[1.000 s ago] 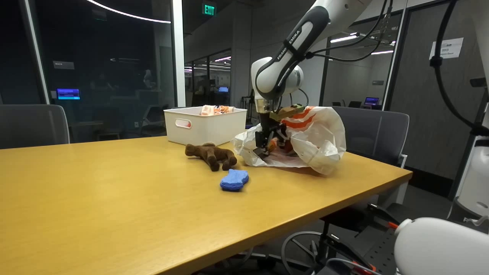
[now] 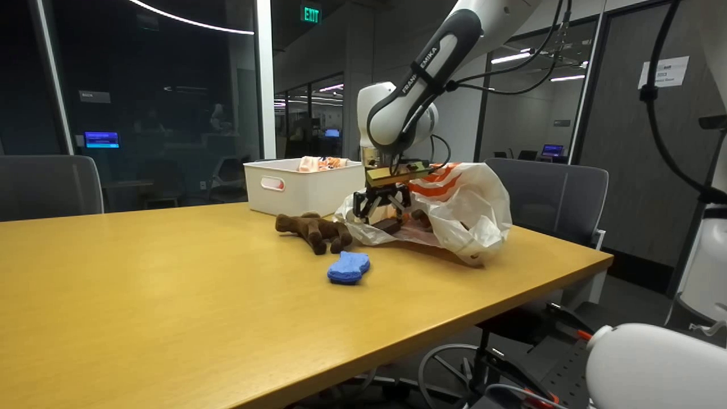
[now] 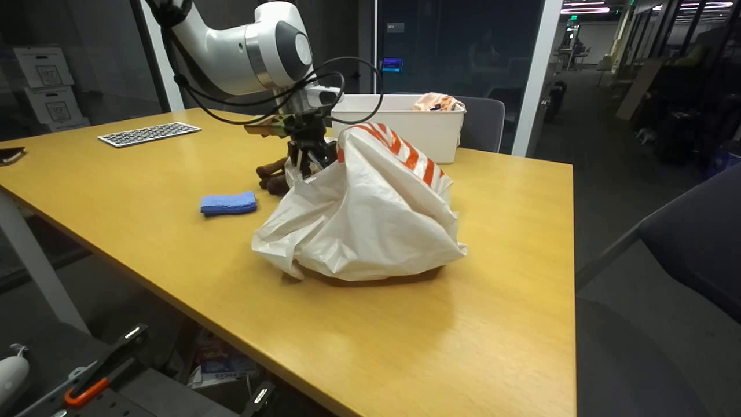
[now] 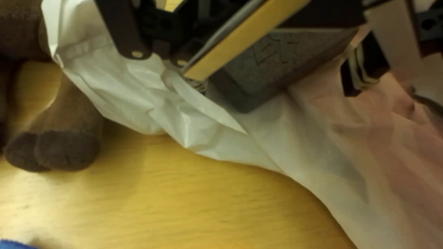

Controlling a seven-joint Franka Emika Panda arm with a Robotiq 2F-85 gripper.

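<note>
My gripper is at the mouth of a white plastic bag with orange stripes, its fingers apart. In the wrist view a dark, flat-faced block with faint lettering lies between the spread fingers, on the bag's plastic; whether they touch it cannot be told. A brown plush animal rests on the table beside the bag. In front of it sits a blue sponge. The bag hides much of the gripper in the second exterior view.
Behind the plush stands a white bin with patterned cloth showing over its rim. A keyboard lies at the table's far side. Much of the table is bare, and its edge runs near the bag.
My gripper has shifted left in exterior view 1 and turned, its fingers now showing spread side by side. The bag has shifted and changed shape slightly. Plush, sponge and bin stay put.
</note>
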